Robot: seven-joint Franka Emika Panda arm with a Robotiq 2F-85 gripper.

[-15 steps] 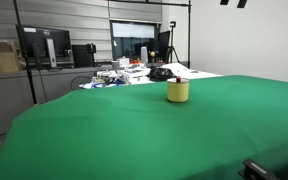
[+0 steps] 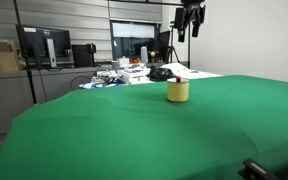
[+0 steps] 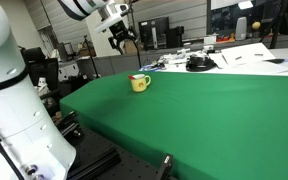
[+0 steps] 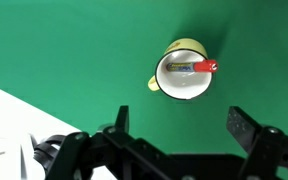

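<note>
A yellow mug (image 2: 178, 91) with a white inside stands upright on the green table. Seen from above, a marker-like stick with a red end (image 4: 212, 66) lies inside the mug (image 4: 183, 72), its red end at the rim. The mug's handle (image 4: 153, 84) points to the lower left in the wrist view. High above the table and apart from the mug, my gripper (image 2: 188, 38) hangs with its fingers spread. Nothing is between the fingers in the wrist view, and the mug lies ahead of them.
White papers (image 3: 254, 67) and black items (image 3: 200, 62) lie along the table's far side in exterior view 2. Around the mug the green tabletop (image 3: 204, 115) is clear. A white object and black cable (image 4: 46, 150) appear at the lower left of the wrist view.
My gripper has come down and moved left in exterior view 1, closer to above the mug. The mug has stayed where it was.
</note>
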